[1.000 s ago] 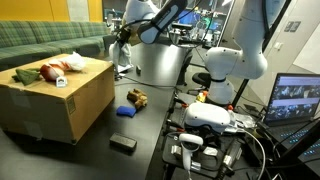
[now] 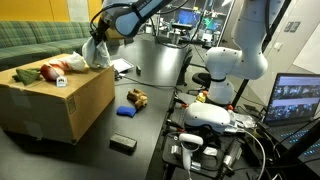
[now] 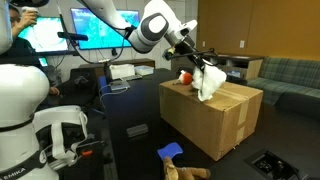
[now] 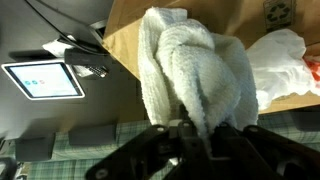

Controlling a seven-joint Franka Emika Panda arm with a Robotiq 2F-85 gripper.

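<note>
A white cloth [image 2: 97, 52] hangs from my gripper [image 2: 100, 33] at the right end of the cardboard box's top. In the second exterior view the cloth [image 3: 208, 82] drapes down over the top edge of the box [image 3: 225, 120], below my gripper [image 3: 196, 58]. From the wrist, the bunched cloth [image 4: 195, 70] fills the middle of the view and covers most of the fingertips. My gripper is shut on it. Whether the cloth's lower end rests on the box, I cannot tell.
Other items, among them a white piece with red [image 2: 74, 62] and a red-and-green one [image 2: 50, 71], lie on the box top. On the dark floor are a blue object [image 2: 126, 109], a brown plush toy [image 2: 138, 98] and a dark block [image 2: 123, 143].
My gripper has carried the cloth leftward in the first exterior view, from beside the box to its right end. The things on the floor have stayed put.
</note>
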